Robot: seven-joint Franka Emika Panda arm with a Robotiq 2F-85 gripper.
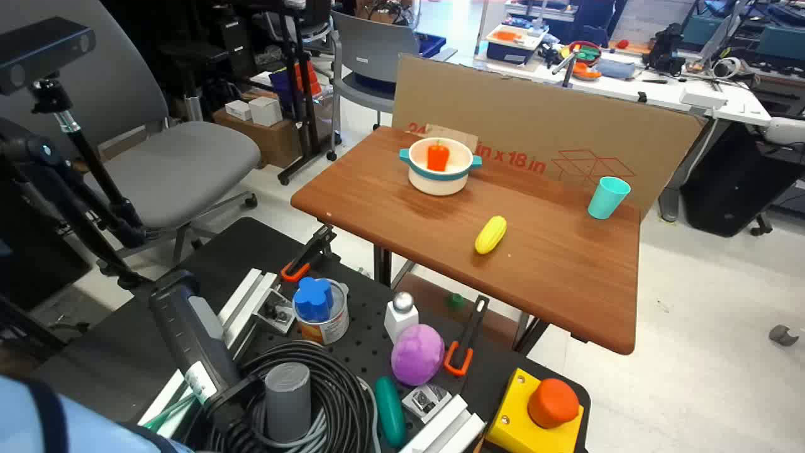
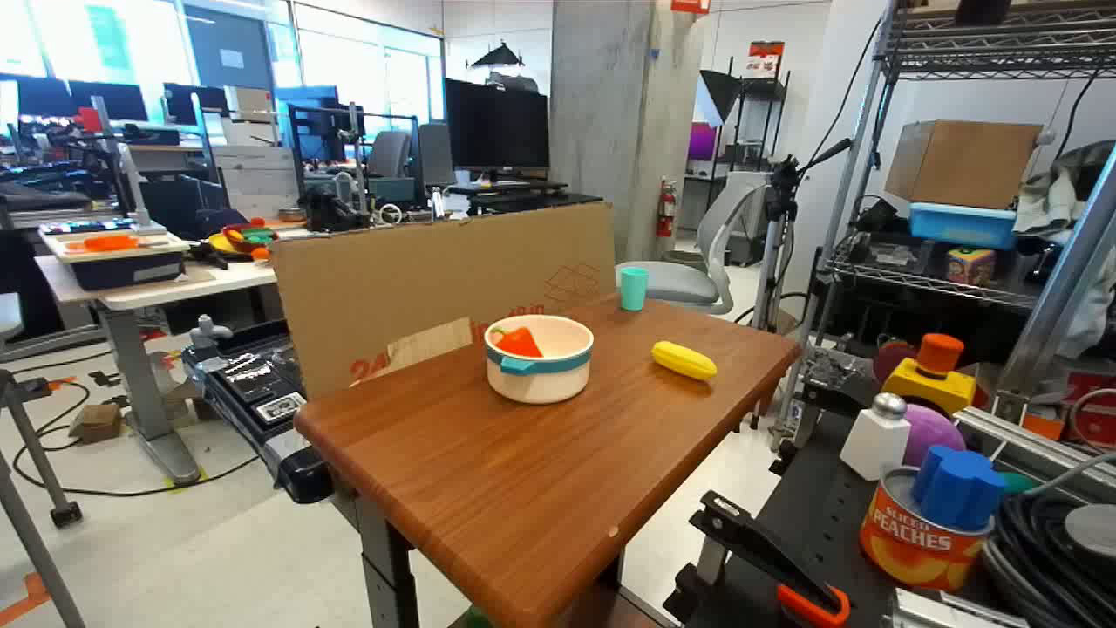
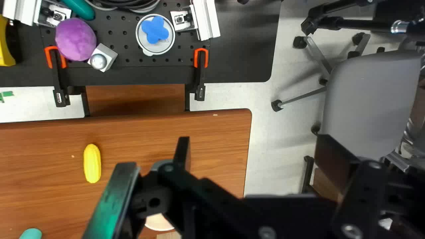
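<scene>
My gripper is open in the wrist view, its dark fingers (image 3: pixel 183 151) spread wide with nothing between them. It hangs above the left end of the brown table (image 3: pixel 215 135), clear of every object. A yellow corn-like toy (image 1: pixel 491 234) lies on the table. On the same top stands a cream pot with teal handles (image 1: pixel 438 184), and an orange-red toy pepper (image 1: pixel 438 157) sits inside it. A teal cup (image 1: pixel 608 197) stands upright toward the far side. In the wrist view the gripper hides most of the pot (image 3: pixel 158 222). Neither exterior view includes the gripper.
A cardboard sheet (image 1: pixel 528 113) stands along the table's back edge. Across a gap is a black bench (image 3: pixel 239 59) with a can (image 1: pixel 332 321), a purple ball (image 1: pixel 418 355), clamps and cables. Around the corn the tabletop is bare. A grey chair (image 3: pixel 370 99) stands beside the table.
</scene>
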